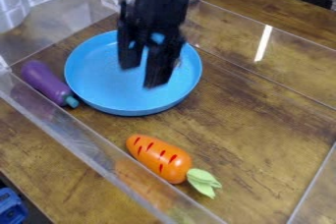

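Observation:
My dark gripper (pixel 145 43) hangs blurred over a blue plate (pixel 129 98), with its finger parts spread; whether it is open or shut is unclear. A purple eggplant (pixel 47 83) lies just left of the plate. An orange toy carrot (pixel 161 158) with a pale green top lies below the plate, toward the front.
Clear plastic walls run along the left and front-left. The wooden surface (pixel 262 110) to the right of the plate is clear. A blue object (pixel 7 206) shows at the lower left edge.

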